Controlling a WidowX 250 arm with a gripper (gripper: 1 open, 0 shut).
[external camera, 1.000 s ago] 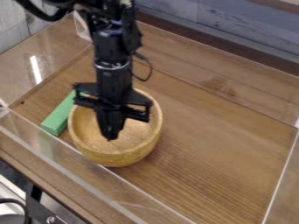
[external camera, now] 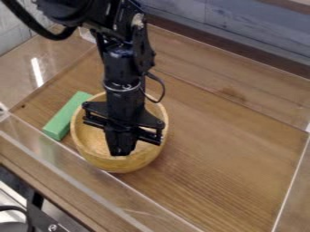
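A yellow-orange round bowl (external camera: 119,159) stands on the wooden table at the left. The black gripper (external camera: 121,145) hangs down inside and over the bowl, its fingertips low toward the bowl's front part; whether anything is between them cannot be seen. A green block (external camera: 63,118) lies just left of the bowl, partly beside its rim.
The wooden table (external camera: 230,154) is clear to the right and behind. A raised wall (external camera: 242,41) runs along the back. A transparent edge strip runs along the front left, with dark items below it.
The arm has come slightly toward the centre front, and the gripper's fingers look closer together than before. The bowl and green block are about where they were.
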